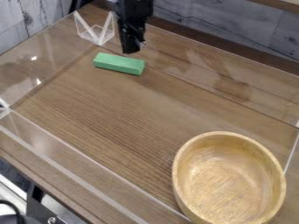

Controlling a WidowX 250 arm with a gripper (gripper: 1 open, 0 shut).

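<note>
A green rectangular block (119, 64) lies on the wooden table (117, 131) in the upper middle. My dark gripper (131, 42) is at the top of the view, just behind and above the block, apart from it; its fingers are small and dark, and I cannot tell how they stand. A large beige round bowl (228, 179) sits at the bottom right.
A white wire or clear object (96, 28) stands at the back left, left of my gripper. The middle and back right of the table are clear. The table's left edge drops away at lower left, with cables beyond.
</note>
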